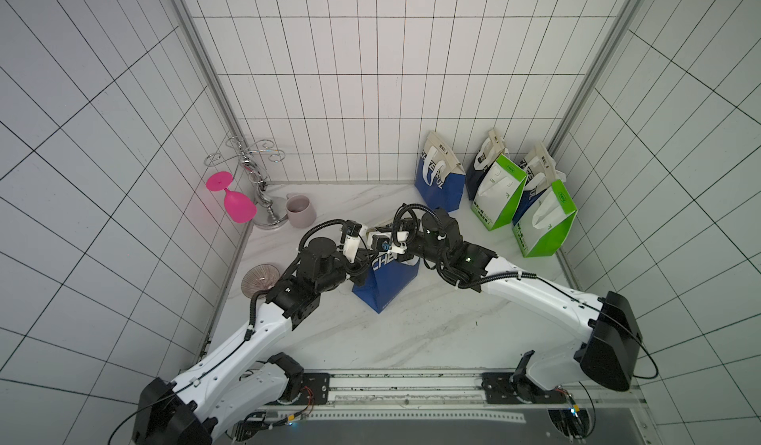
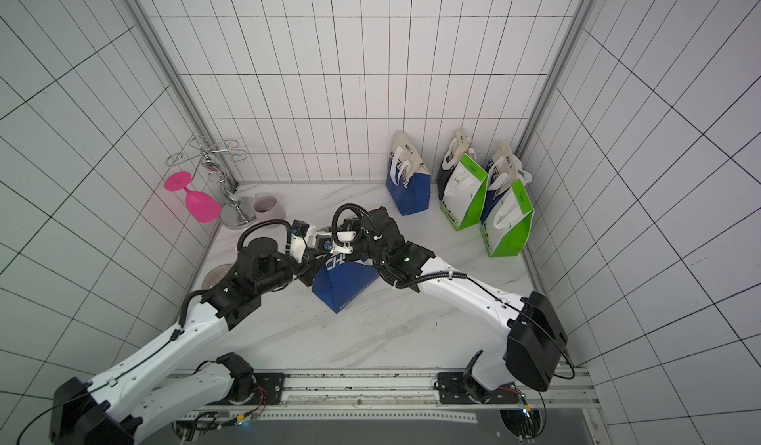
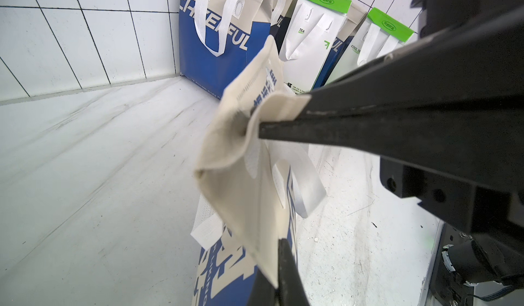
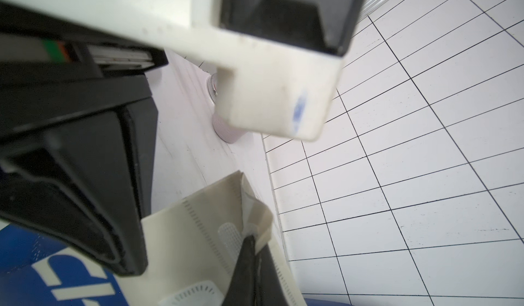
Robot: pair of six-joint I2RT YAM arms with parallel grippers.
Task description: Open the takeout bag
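Observation:
The takeout bag [image 1: 386,284] is blue with a beige top and stands at the table's middle, its upper part largely hidden by both arms. In the left wrist view, the bag's beige top [image 3: 240,191] runs down to my left gripper, which is shut on its edge. My right gripper is shut on a folded tip of the beige flap [image 4: 207,240]. From the left wrist view, that flap bends outward where the right fingers [image 3: 349,115] pinch it. White handles [image 3: 303,180] hang at the bag's side.
Several other bags, including a blue one [image 1: 440,181] and a green-and-white one [image 1: 547,227], stand at the back right. A mug [image 1: 300,211], a metal rack [image 1: 271,213] with a pink goblet [image 1: 239,206], and a glass dish [image 1: 260,280] are on the left. The front right is clear.

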